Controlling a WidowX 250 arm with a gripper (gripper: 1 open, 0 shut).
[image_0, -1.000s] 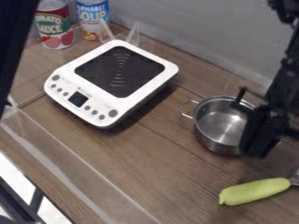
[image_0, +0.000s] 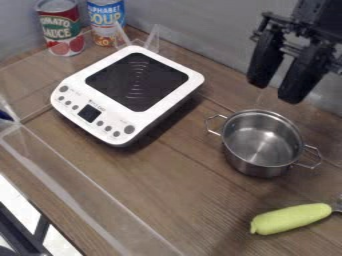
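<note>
My black gripper (image_0: 286, 64) is raised at the upper right, above and behind a steel pot (image_0: 263, 142) with two side handles. Its dark fingers point down, apparently apart, with nothing visible between them. A white induction cooktop (image_0: 128, 90) sits left of the pot. A pale green vegetable-like object (image_0: 290, 218) lies at the lower right, with a grey piece at its right end.
A tomato sauce can (image_0: 60, 28) and an alphabet soup can (image_0: 107, 18) stand at the back left by the wall. The wooden counter (image_0: 160, 190) is clear at lower centre; its edge runs at bottom left.
My gripper has risen from down at the pot's right side to high above it and sharpened into view. The pot, cooktop and green object look unmoved.
</note>
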